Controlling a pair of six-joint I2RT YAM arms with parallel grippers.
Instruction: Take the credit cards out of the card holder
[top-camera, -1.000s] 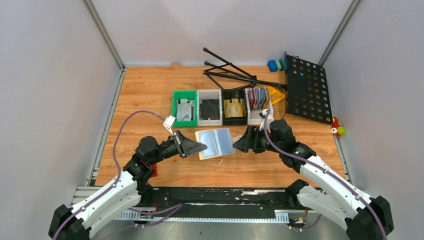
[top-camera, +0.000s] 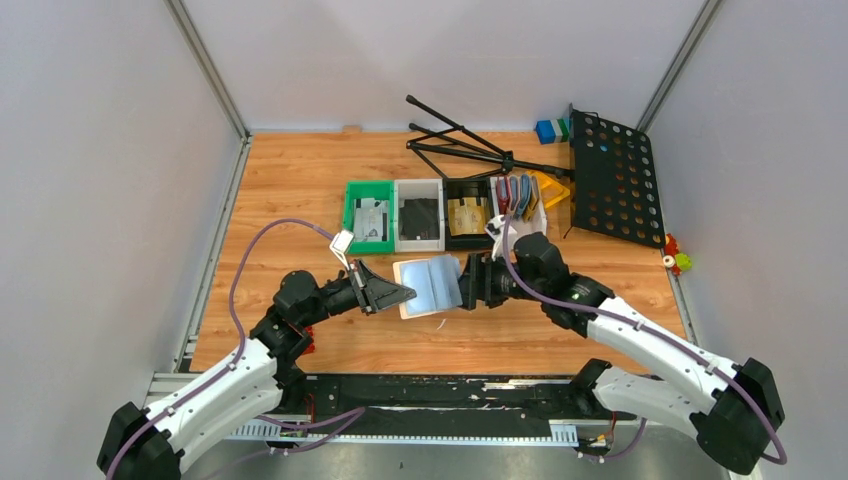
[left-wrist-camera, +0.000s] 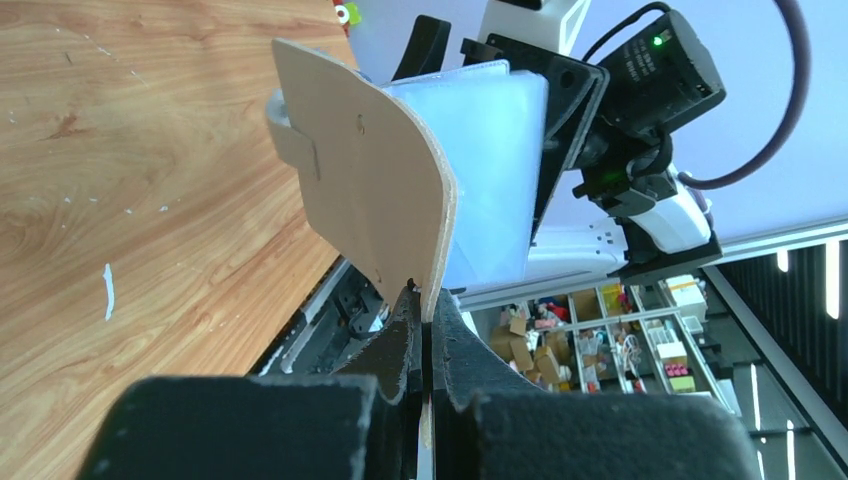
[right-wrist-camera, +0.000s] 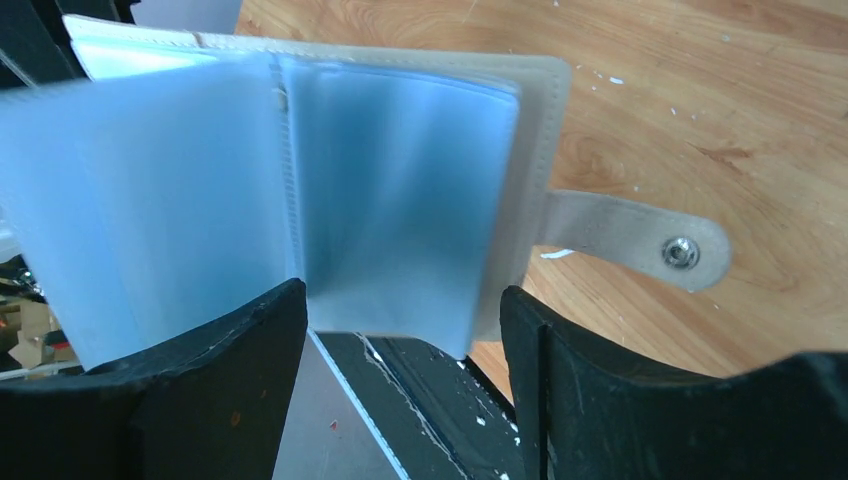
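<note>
The opened card holder (top-camera: 432, 285), with a beige cover and bluish clear sleeves, is held up between my arms. My left gripper is shut on the edge of its beige cover (left-wrist-camera: 370, 175). In the right wrist view, the sleeves (right-wrist-camera: 400, 190) spread in front of my right gripper, whose fingers stand apart. One sleeve leaf fans out toward the left finger (right-wrist-camera: 250, 350); whether they touch, I cannot tell. A strap with a metal snap (right-wrist-camera: 680, 252) sticks out on the right. No separate card can be made out in the sleeves.
Behind the holder stand a green bin (top-camera: 350, 215), a light grey bin (top-camera: 420, 246), a black bin (top-camera: 468, 242) and a white bin (top-camera: 540, 222) with upright colourful items. A black stand (top-camera: 460, 148) lies farther back. Bare wood is free in front.
The right gripper has shifted a little left, up against the holder's right side. The right-hand sleeve now bends up toward it. The left arm has barely moved.
</note>
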